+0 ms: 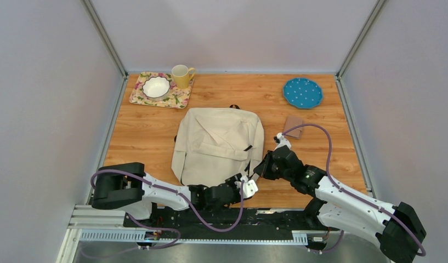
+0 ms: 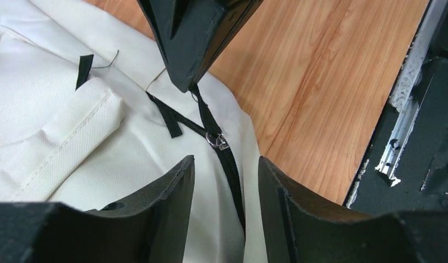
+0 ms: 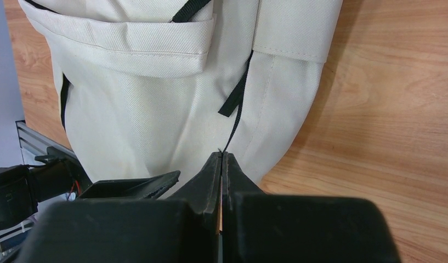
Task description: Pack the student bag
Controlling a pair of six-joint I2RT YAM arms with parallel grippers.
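The cream student bag (image 1: 213, 134) lies flat at the middle of the table. Along its near right corner runs a black zipper (image 2: 231, 175) with a metal ring and a black pull strap (image 2: 205, 112). My right gripper is shut on the end of that strap, which stretches taut from its tips. In the left wrist view my left gripper is open, its two fingers standing apart on either side of the zipper, with nothing clamped. From the top view, both arms meet at this corner and hide the zipper there.
At the back left, a floral tray (image 1: 181, 101) carries a white bowl (image 1: 156, 86) and a yellow mug (image 1: 181, 78). A blue dotted plate (image 1: 302, 93) and a brown notebook (image 1: 293, 125) lie to the right. Bare wood surrounds the bag's left side.
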